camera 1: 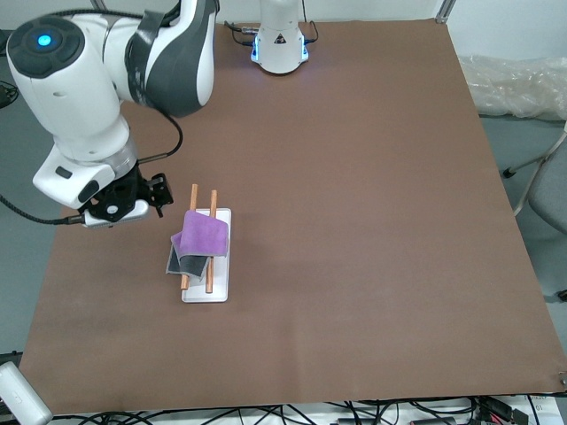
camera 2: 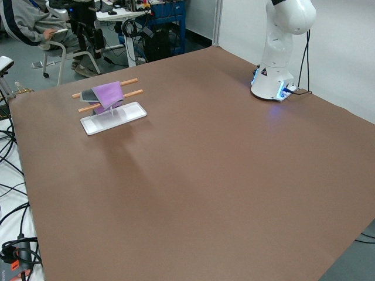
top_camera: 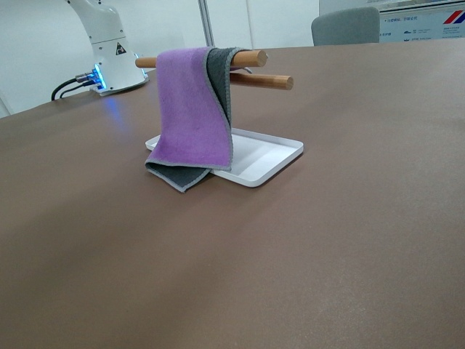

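Observation:
A purple and grey cloth [camera 1: 203,232] is draped over two wooden rods [camera 1: 210,279] on a white tray [camera 1: 215,291]; in the top view its purple side [top_camera: 190,109] hangs down, with a grey edge reaching below the tray's rim. The rack and cloth [camera 2: 106,93] also show in the right view. My gripper [camera 1: 157,199] is up and left of the rack in the left view, apart from the cloth. Its fingers are too small to tell open or shut.
The brown table [camera 1: 354,221] is clear around the rack. The white base of my own arm [camera 1: 278,49] stands at the back edge. Cables run along the near edge, and a grey chair [camera 1: 554,190] is beside the table.

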